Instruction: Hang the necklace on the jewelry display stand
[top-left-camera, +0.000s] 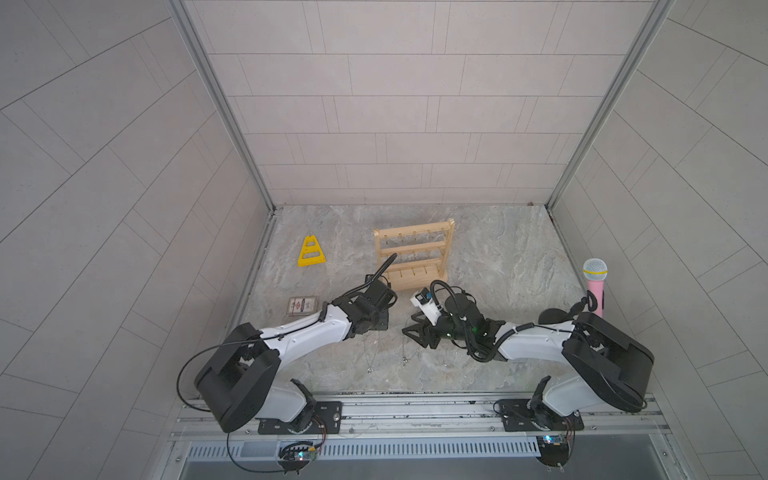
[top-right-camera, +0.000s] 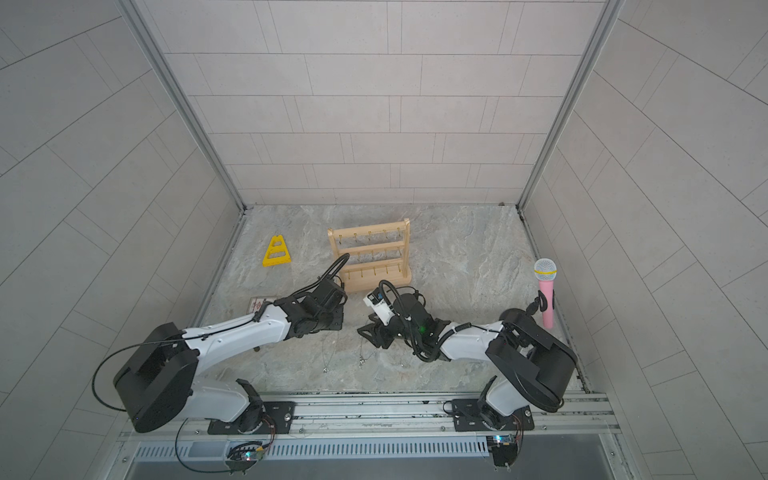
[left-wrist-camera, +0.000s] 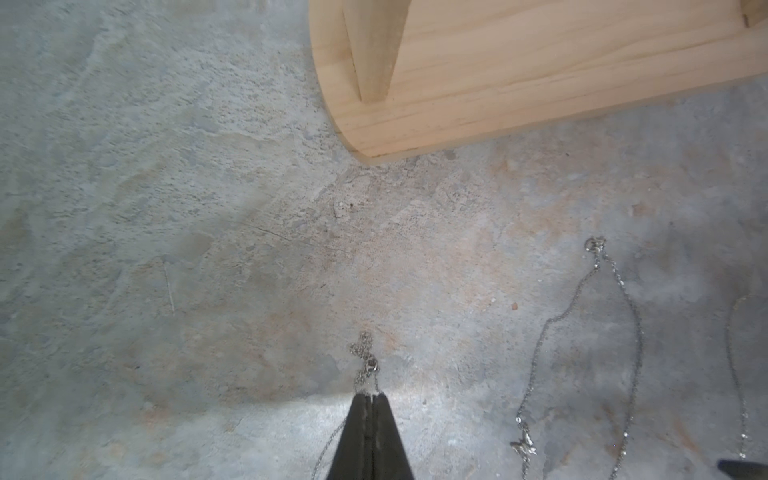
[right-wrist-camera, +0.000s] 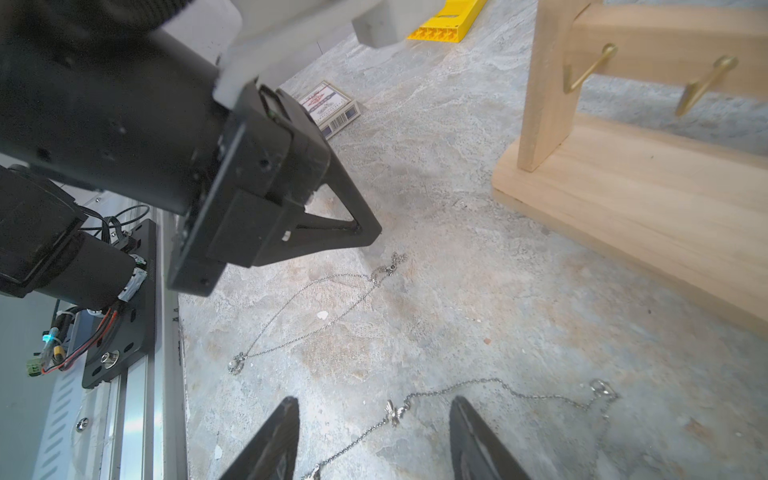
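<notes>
Thin silver necklaces lie on the grey stone surface in front of the wooden display stand (top-left-camera: 412, 229), which has brass hooks. In the left wrist view my left gripper is shut, pointing down over the clumped end of one necklace (left-wrist-camera: 364, 348); whether any chain is between its fingertips is not clear. A second necklace (left-wrist-camera: 545, 328) lies to its right, a third at the far right. My right gripper stands open low at the right, its fingers either side of a chain on the surface in its wrist view, apparently not gripping it.
A yellow triangular piece (top-left-camera: 311, 252) sits at back left, a small flat box (top-left-camera: 302, 305) at left, partly behind the left arm. A pink microphone (top-left-camera: 594, 280) stands at far right. The back corners of the surface are otherwise clear.
</notes>
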